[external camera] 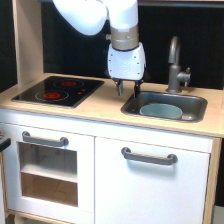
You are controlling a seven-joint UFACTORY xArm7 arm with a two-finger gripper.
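My gripper (129, 90) hangs near the left edge of the sink, its two dark fingers apart with nothing visible between them. Inside the dark sink (184, 101) lies a round, grey-green plate (161, 111), to the right of the gripper and apart from it. The fingertips are small and dark, so whether they touch the counter cannot be made out.
A black stove top (45, 92) with red rings is set into the wooden counter (95, 105) on the left. A dark faucet (174, 65) rises behind the sink. Bare counter lies between stove and sink. Below are white cabinet fronts (150, 190) with grey handles.
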